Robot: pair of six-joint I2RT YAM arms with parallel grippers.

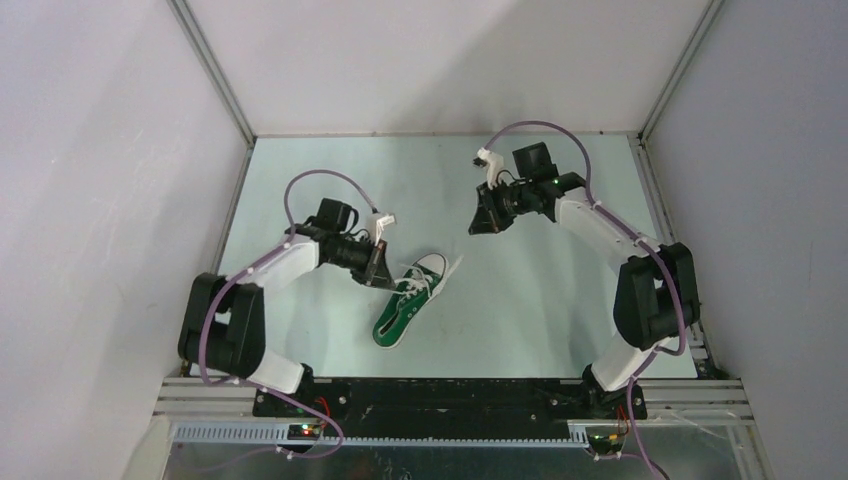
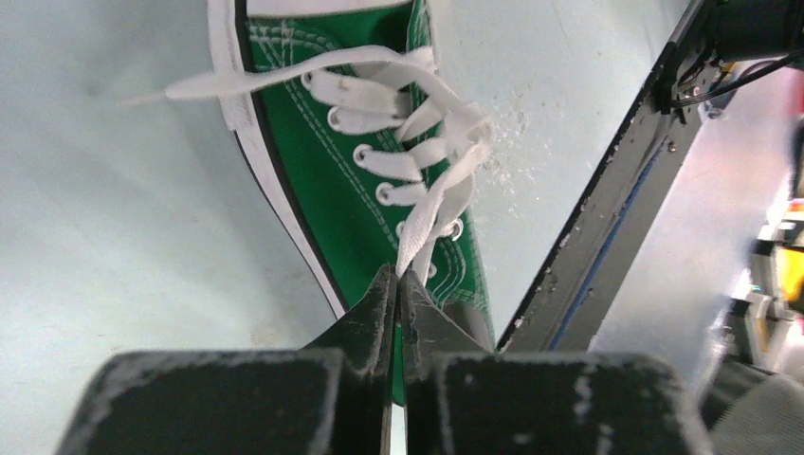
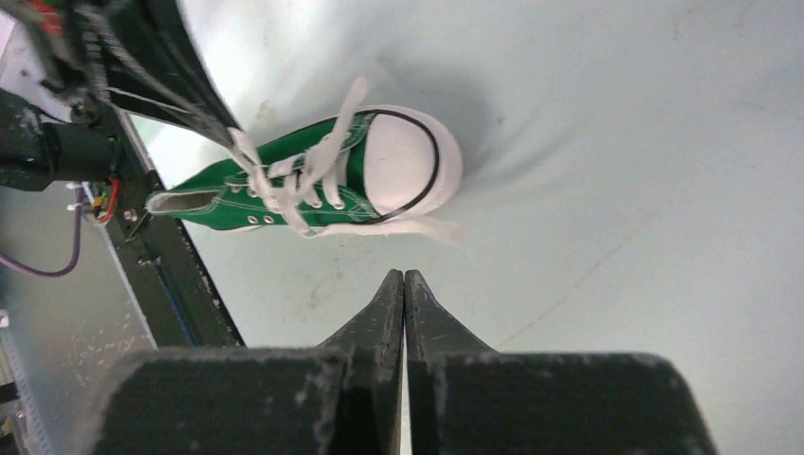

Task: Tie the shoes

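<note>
A green canvas shoe (image 1: 402, 310) with white toe cap and white laces (image 3: 313, 175) lies on the table, toe toward the back right. My left gripper is shut at the shoe's throat, on a white lace (image 2: 427, 218) that runs up from its fingertips across the laces. Another lace end (image 1: 452, 270) trails beside the toe. My right gripper is shut with nothing visible between its fingers, held apart from the shoe toward the back right of it.
The pale table (image 1: 540, 310) is bare around the shoe. A dark frame edge (image 1: 450, 400) runs along the front, and walls stand at the back and both sides.
</note>
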